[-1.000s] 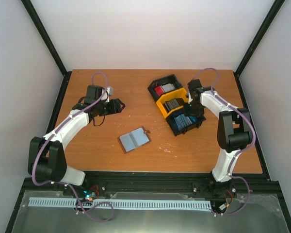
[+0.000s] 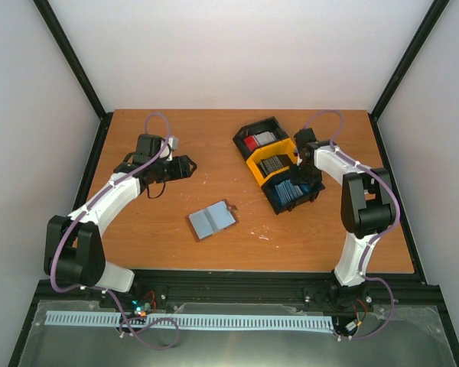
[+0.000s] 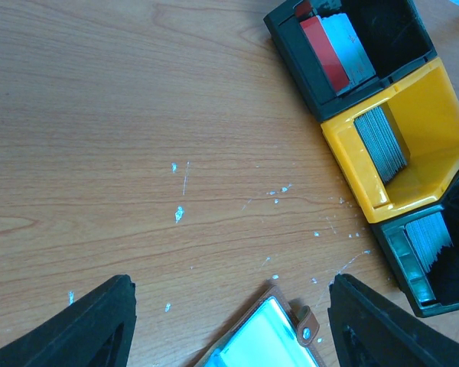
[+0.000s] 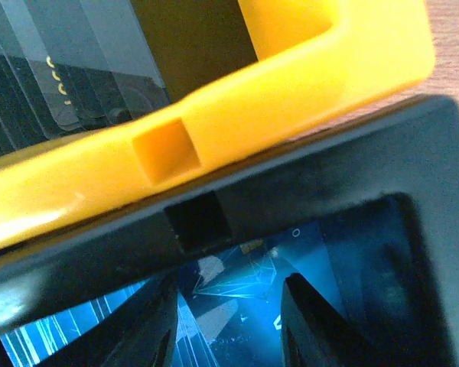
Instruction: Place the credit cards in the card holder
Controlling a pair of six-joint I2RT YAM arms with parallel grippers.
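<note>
Blue credit cards point(image 4: 241, 294) stand in the nearest black bin point(image 2: 280, 205), some leaning toward its wall. Down at that bin, my right gripper has its fingers apart, with the face of a blue card showing between and behind them; no grip on it can be seen. The open card holder point(image 2: 212, 219), brown with clear sleeves, lies flat on the table; its clasp corner point(image 3: 307, 327) shows low in the left wrist view. Over the table's left side, my left gripper hangs open and empty, up and left of the holder.
A yellow bin point(image 3: 358, 180) of dark cards sits against the black one, and a farther black bin point(image 3: 292, 44) holds red and pale cards. Bare wood lies between the holder and my left arm.
My right gripper has come slightly lower and nearer over the blue-card bin. The left arm, the bins and the holder have stayed put.
</note>
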